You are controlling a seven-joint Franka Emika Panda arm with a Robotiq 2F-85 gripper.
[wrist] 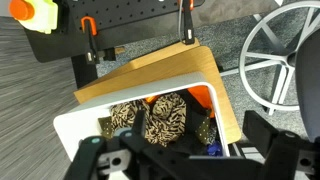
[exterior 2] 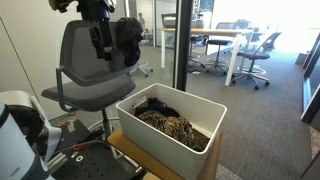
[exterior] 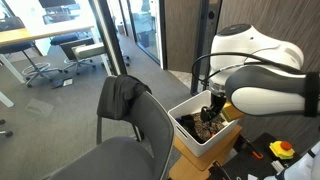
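A white rectangular bin (exterior 2: 200, 112) stands on a wooden board (wrist: 150, 72). Inside lies a brown-and-black animal-print cloth (wrist: 165, 120), with dark cloth (exterior 2: 153, 105) beside it. A dark garment (exterior: 122, 97) drapes over the back of a grey chair (exterior: 115, 158). In the wrist view my gripper is open above the bin, its fingers spread wide at the bottom and nothing visible between them. The second exterior view shows the gripper (exterior 2: 102, 50) high at the upper left; the first shows it partly hidden by the arm.
A yellow box with a red button (exterior: 281, 149) sits by the robot's base. Clamps (wrist: 90, 30) hold along the dark mount edge beside the board. A chair base (wrist: 275, 65) stands close to the bin. Desks and chairs fill the background, with open carpet between.
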